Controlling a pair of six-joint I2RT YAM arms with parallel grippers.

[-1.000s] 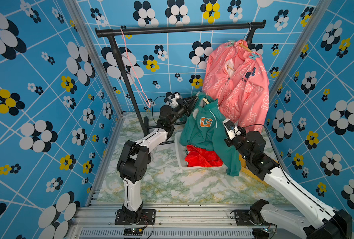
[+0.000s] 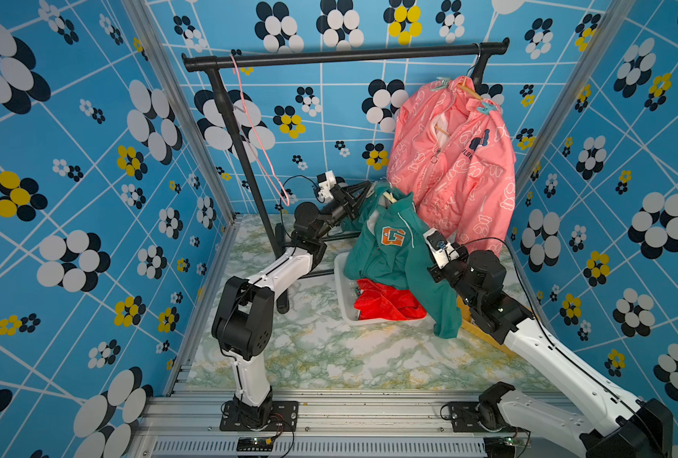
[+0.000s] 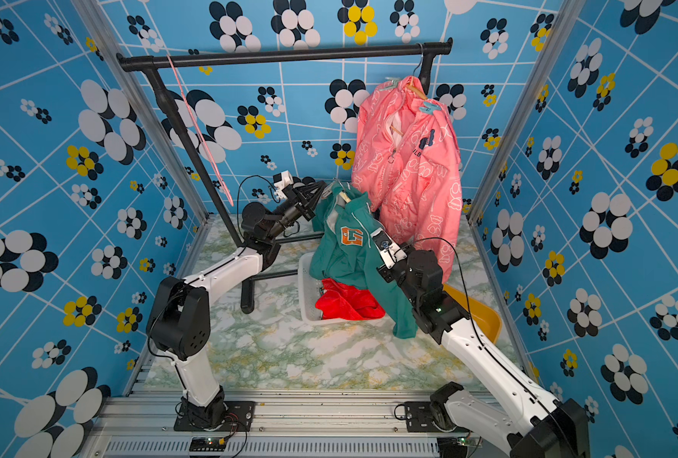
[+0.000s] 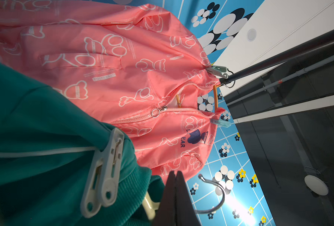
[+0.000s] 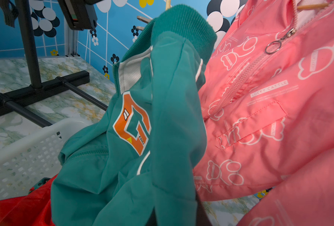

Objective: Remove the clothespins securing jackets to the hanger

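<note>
The teal jacket (image 2: 385,242) with an orange letter droops over a white basket, still on its hanger, whose metal hook (image 4: 219,195) shows in the left wrist view. A pale clothespin (image 4: 103,173) grips the jacket near the collar. To the right of that pin, my left gripper is shut, apart from it, with nothing seen between its fingers. My right gripper is shut on the teal jacket's cloth, its fingers mostly hidden by fabric. Behind, the pink jacket (image 2: 457,160) hangs on the rack with clothespins at both shoulders, one of them blue (image 4: 220,122).
Red cloth (image 2: 388,300) lies in the white basket (image 2: 344,294). A yellow container (image 3: 482,314) stands beneath the right arm. The black rack's bar (image 2: 339,58) spans the back, and a pink empty hanger (image 2: 259,137) dangles at left. Front table is clear.
My left arm has shifted slightly left, its tip drawing a little away from the teal jacket's collar. The right arm and both jackets look nearly unmoved.
</note>
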